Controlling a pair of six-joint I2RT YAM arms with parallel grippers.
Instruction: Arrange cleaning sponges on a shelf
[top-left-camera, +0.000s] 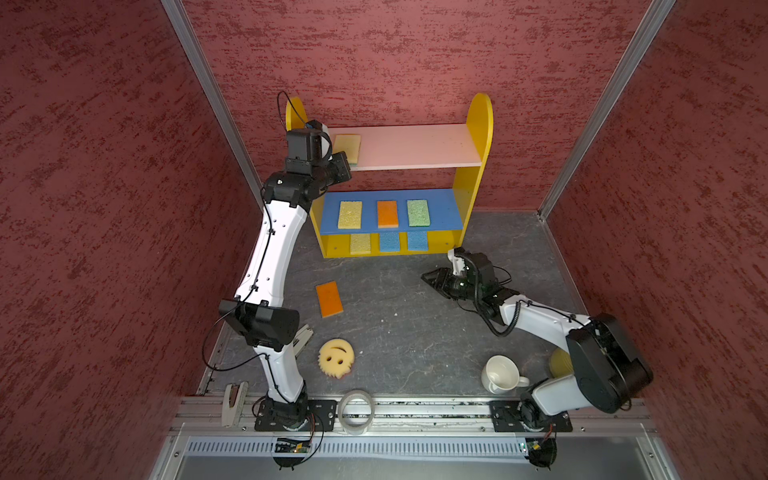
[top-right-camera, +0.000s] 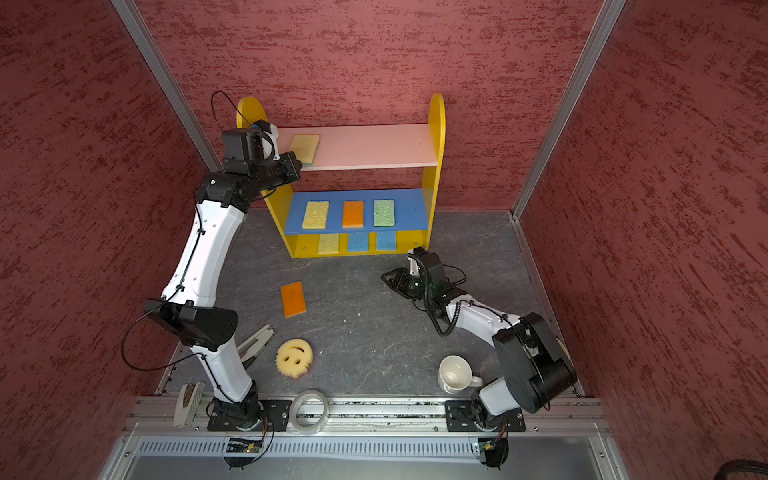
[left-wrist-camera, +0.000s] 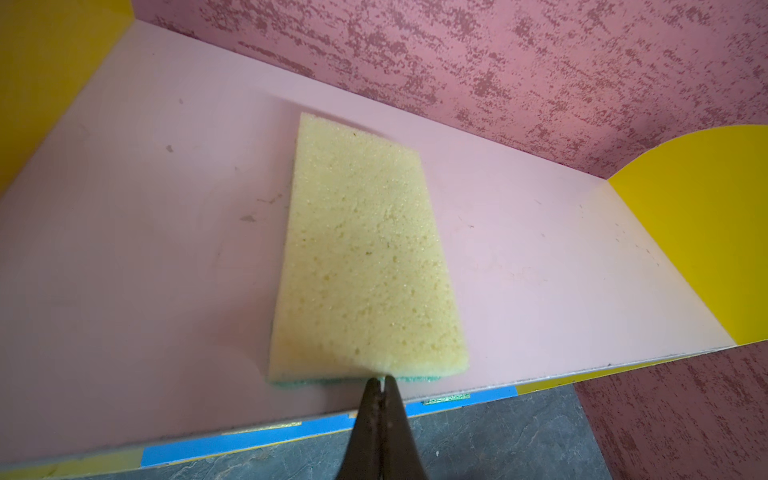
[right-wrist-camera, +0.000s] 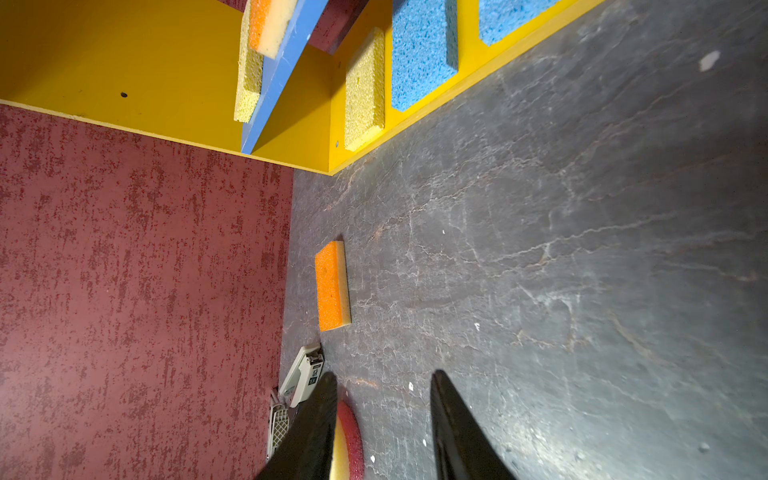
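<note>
A pale yellow sponge (left-wrist-camera: 360, 240) lies on the pink top shelf (top-left-camera: 408, 144) near its left end. My left gripper is shut, its tips at the sponge's front edge, nothing seen between them. The blue middle shelf (top-left-camera: 444, 209) holds yellow (top-left-camera: 349, 214), orange (top-left-camera: 387, 213) and green (top-left-camera: 418, 212) sponges in a row. Below are a yellow sponge (right-wrist-camera: 364, 88) and two blue sponges (right-wrist-camera: 424, 48). An orange sponge (top-left-camera: 329, 299) lies on the floor. My right gripper stands open and empty over the floor in front of the shelf.
At the front are a cookie-like face piece (top-left-camera: 336, 357), a white cup (top-left-camera: 501, 372) and a tape-like ring (top-left-camera: 344, 414). Grey tools (top-right-camera: 257, 340) lie by the left arm. The floor's middle is clear.
</note>
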